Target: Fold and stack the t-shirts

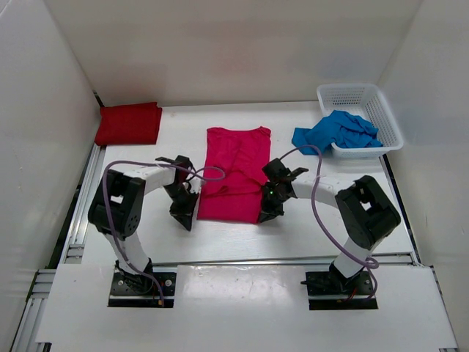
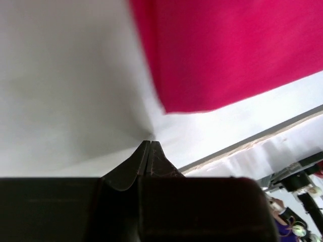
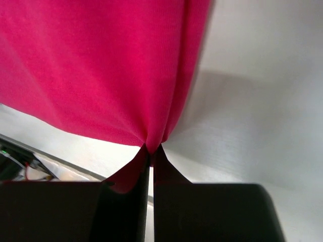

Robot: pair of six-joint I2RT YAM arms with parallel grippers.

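The pink t-shirt lies partly folded in the middle of the table, its hem towards the front. In the left wrist view, my left gripper is shut with nothing between its fingertips. The shirt's lower left corner lies just beyond those tips, apart from them. My right gripper is shut on the lower right corner, where the cloth gathers into a pinch. A folded red t-shirt rests at the back left. Crumpled blue cloth hangs over the basket's side onto the table.
The white basket stands at the back right corner. Bare table lies in front of the pink shirt, up to the table's front edge. Walls enclose the left, back and right sides.
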